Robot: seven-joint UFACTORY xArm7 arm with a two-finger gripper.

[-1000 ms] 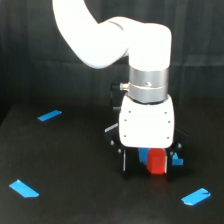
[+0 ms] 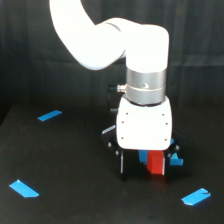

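Observation:
My gripper [image 2: 144, 162] points down under the white hand, low over the dark table right of centre. Its fingers are dark and hard to make out, and their spacing does not show clearly. Just below the hand a red block [image 2: 156, 163] is visible, with a blue piece [image 2: 143, 157] left of it and another blue piece [image 2: 177, 160] to its right. The hand covers their upper parts. Whether the fingers touch the red block cannot be made out.
Blue strips lie flat on the black table: one at the back left [image 2: 50, 115], one at the front left [image 2: 24, 188], one at the front right [image 2: 196, 197]. Bare tabletop [image 2: 75, 160] spreads out left of the hand. Dark curtains hang behind.
The hand has shifted slightly left and a little lower in the picture. The blue strips on the table have stayed where they were.

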